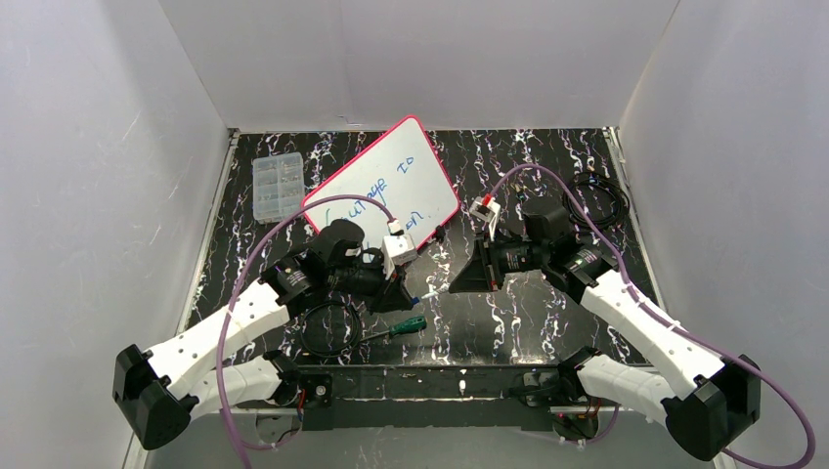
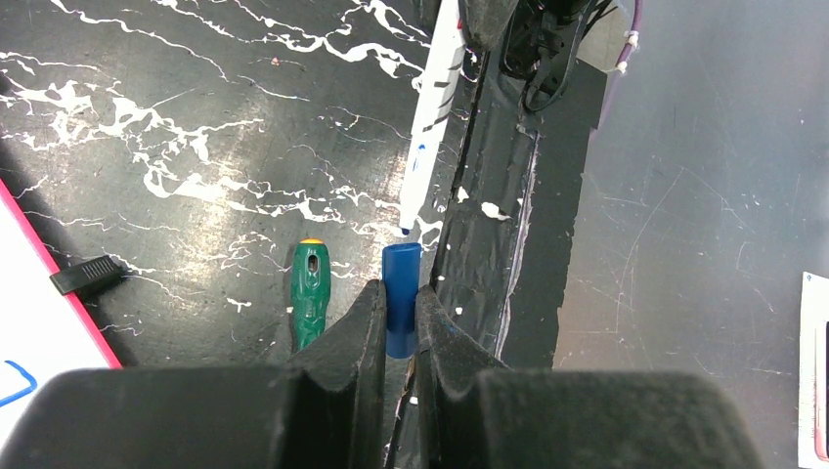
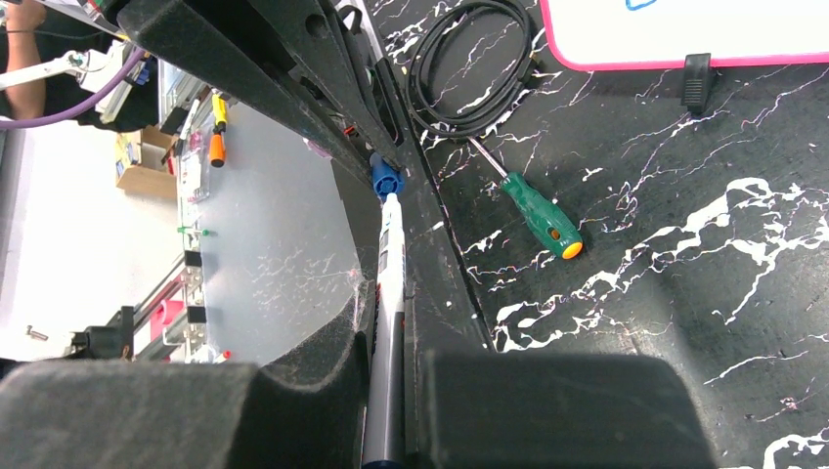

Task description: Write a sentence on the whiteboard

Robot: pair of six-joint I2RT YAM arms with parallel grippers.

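Observation:
A small blue cap is pinched sideways in my left gripper, which is shut on it. My right gripper is shut on a white marker, its bare tip pointing at the cap's open end. In the left wrist view, a narrow gap shows between the marker and the cap. Seen from above, both grippers meet over the front middle of the table. Behind the left arm lies the whiteboard with its pink frame, bearing blue handwriting; its near part is covered by that arm.
Below the grippers lies a green screwdriver, beside a coiled black cable. A clear compartment box stands at the back left, another black cable coil at the back right. Bare table lies right of the whiteboard.

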